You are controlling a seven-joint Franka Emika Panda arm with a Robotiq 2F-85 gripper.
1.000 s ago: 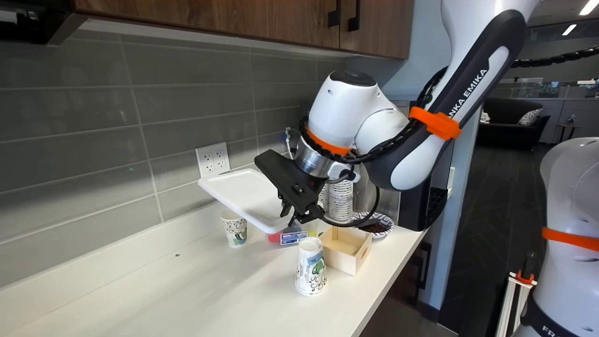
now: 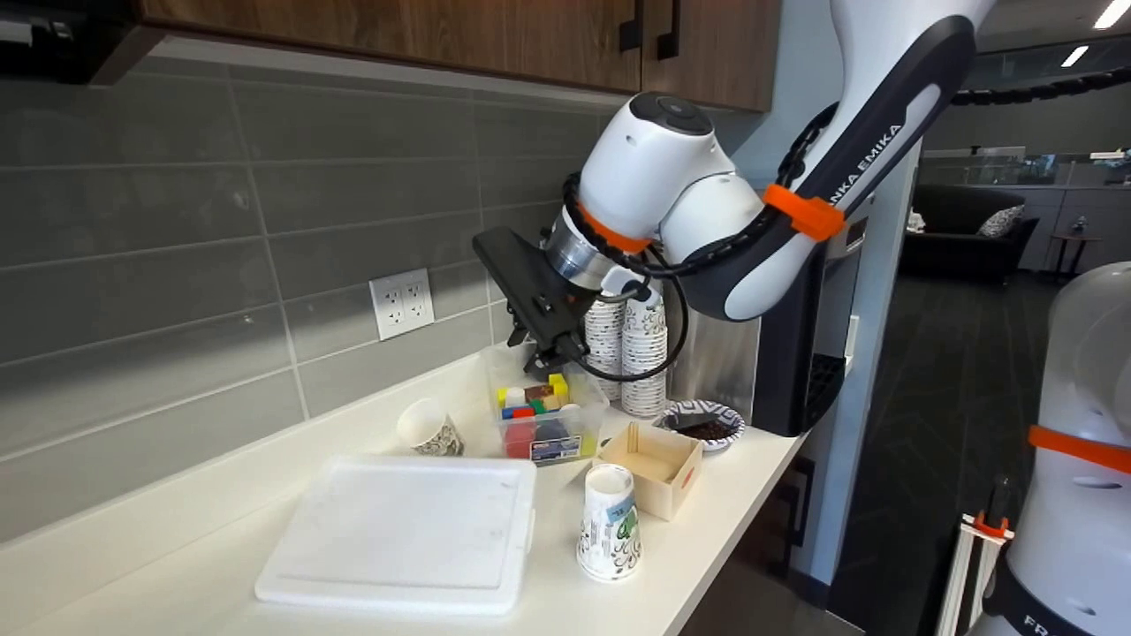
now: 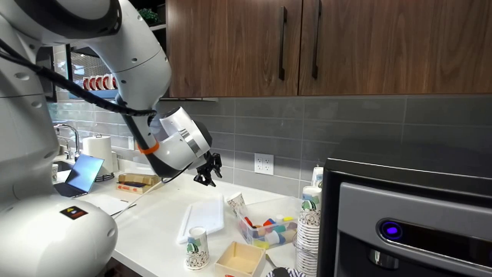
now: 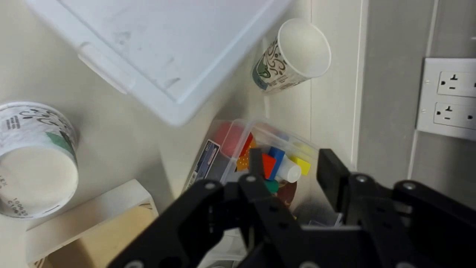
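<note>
My gripper is open, its two dark fingers apart with nothing held between them. In exterior view 1 the gripper [image 2: 532, 350] hangs above the clear plastic bin [image 2: 578, 408], which has its top uncovered and colored blocks inside. The white lid [image 2: 403, 535] lies on the counter to the left of the bin, away from the fingers. By the wall, a patterned paper cup [image 2: 429, 427] leans at a tilt between lid and bin. An upside-down paper cup [image 2: 610, 525] stands near the lid's right side.
A small wooden box [image 2: 659, 466] sits beside the bin, with a patterned bowl [image 2: 705, 424] behind it. Tall cup stacks [image 2: 643, 366] and a coffee machine close off the back right. The wall outlet [image 2: 403, 303] is left of the gripper.
The lid, raised and slanted over the bin earlier, now lies on the counter at the left. My gripper has risen slightly. The wall-side cup has tipped, and the upside-down cup has shifted a little.
</note>
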